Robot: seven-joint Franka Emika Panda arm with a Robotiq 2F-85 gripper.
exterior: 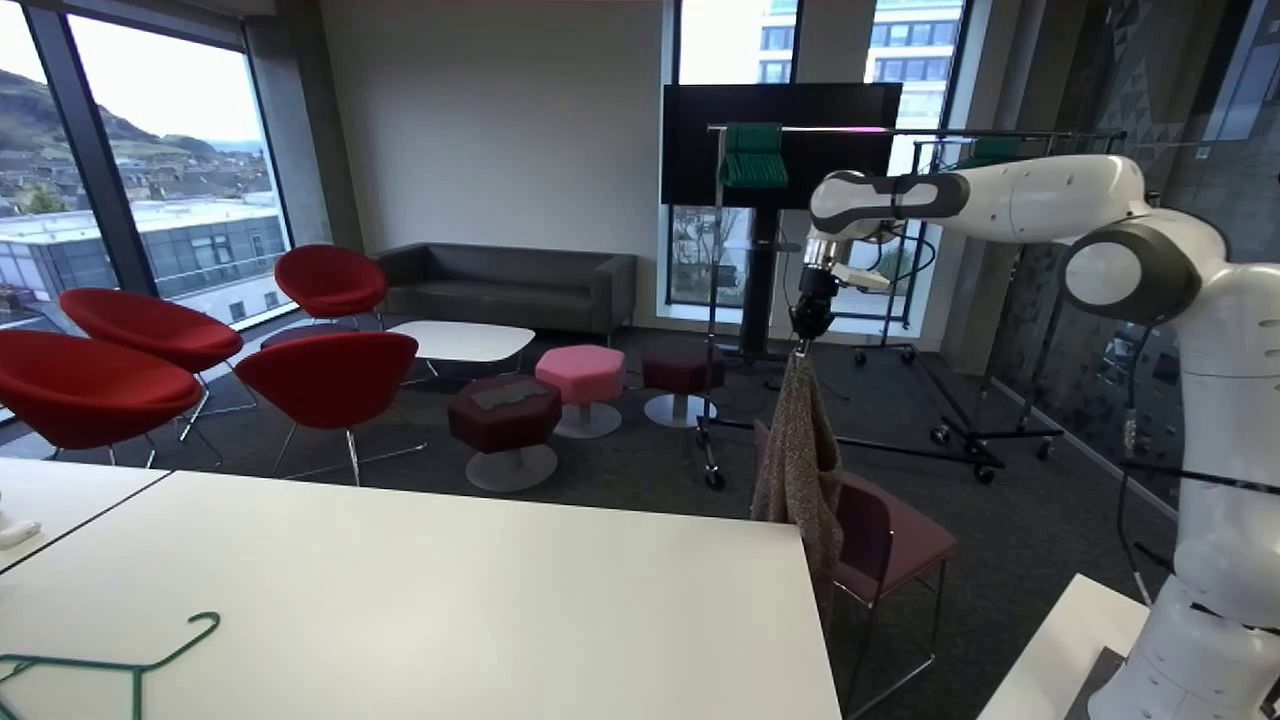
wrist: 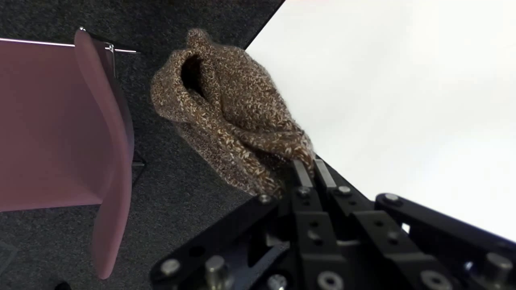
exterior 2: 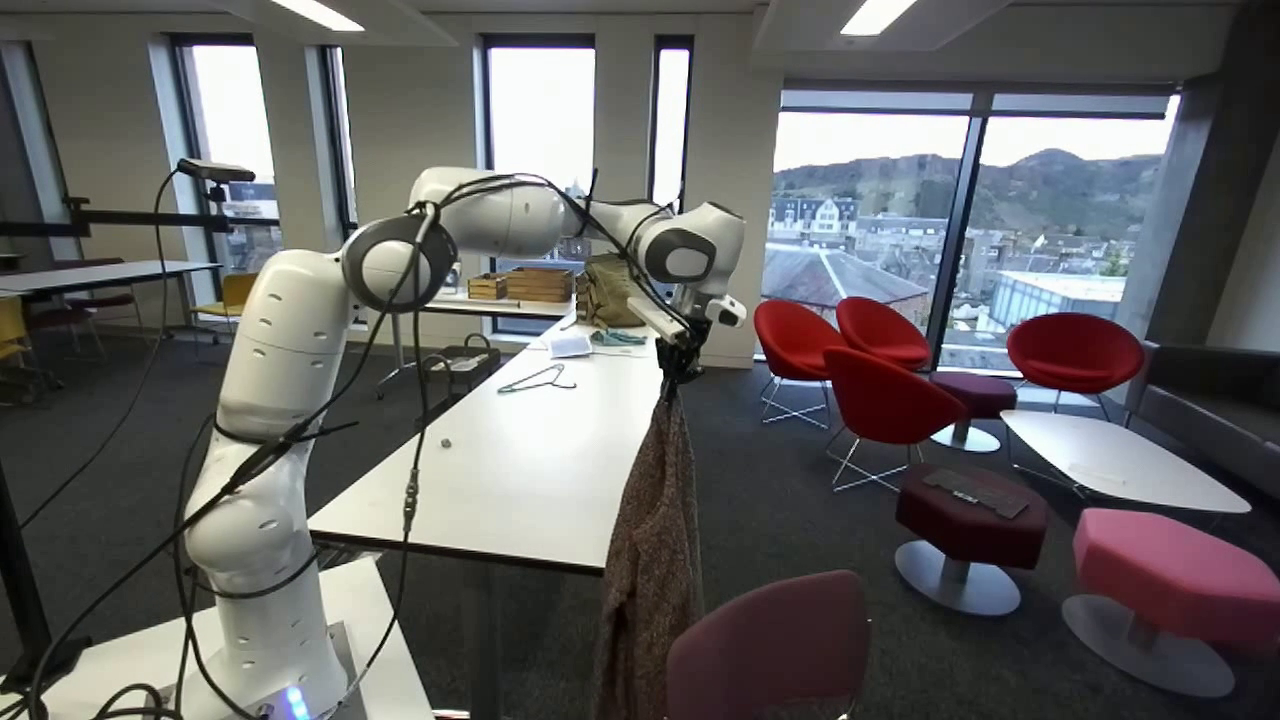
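A brown knitted garment point(exterior: 794, 462) hangs from my gripper point(exterior: 801, 346), which is shut on its top end. In the wrist view the garment point(wrist: 246, 101) is pinched between the fingertips, and its folds drape away beside the white table's edge. Seen from the second exterior view, the cloth point(exterior 2: 654, 528) dangles past the table corner, its lower end running out of the picture. A green hanger point(exterior: 136, 666) lies on the white table point(exterior: 480, 588), well apart from the gripper.
A maroon chair point(exterior: 894, 540) stands right behind the hanging cloth, close to the table's edge. Further back is a clothes rail point(exterior: 717, 264) with green hangers point(exterior: 753, 156) on it. Most of the tabletop is clear.
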